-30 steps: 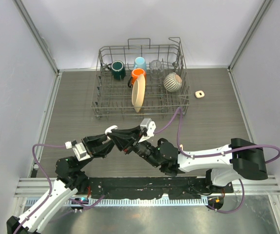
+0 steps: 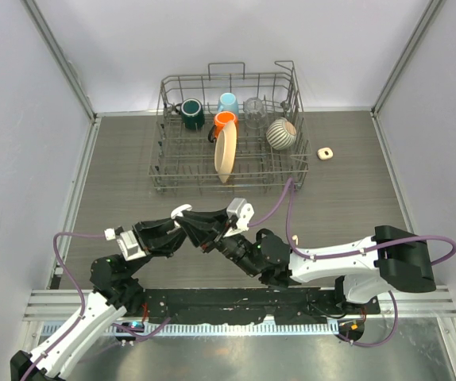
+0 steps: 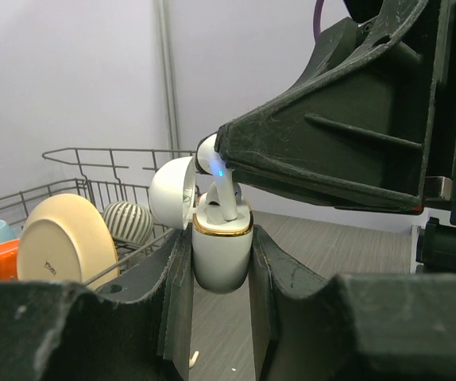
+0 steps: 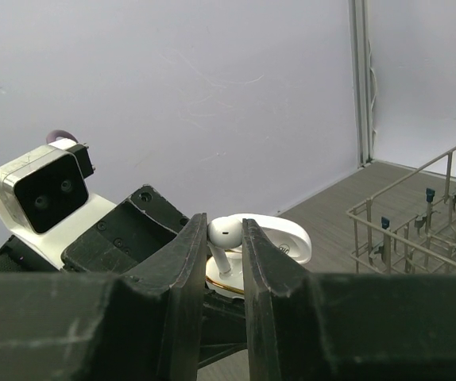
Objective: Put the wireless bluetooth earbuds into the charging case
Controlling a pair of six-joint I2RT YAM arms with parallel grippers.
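The white charging case (image 3: 222, 258), lid (image 3: 168, 190) flipped open, is gripped upright between my left gripper's fingertips. My right gripper is shut on a white earbud, whose stem, with a small blue light in the left wrist view, points down into the case's top. In the top view both grippers (image 2: 182, 224) meet in front of the dish rack, and the small parts between them are mostly hidden.
A wire dish rack (image 2: 164, 159) holding mugs, a plate (image 2: 225, 151) and a striped cup (image 2: 281, 133) stands behind the grippers. A small white object (image 2: 325, 153) lies right of the rack. Grey floor is clear at both sides.
The right arm has shifted very slightly in the top view; the left arm looks the same.
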